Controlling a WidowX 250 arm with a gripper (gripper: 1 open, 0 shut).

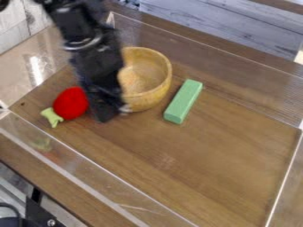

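My black gripper [104,108] is blurred, low beside the wooden bowl [147,74] at its lower left, just right of a red object [70,103] with a pale green piece [51,117] at its left. The arm covers part of the bowl. Whether the fingers hold anything is too blurred to see; they look shut.
A green block [183,101] lies right of the bowl. The wooden table [201,160] is clear at the lower right, with transparent rims along its edges.
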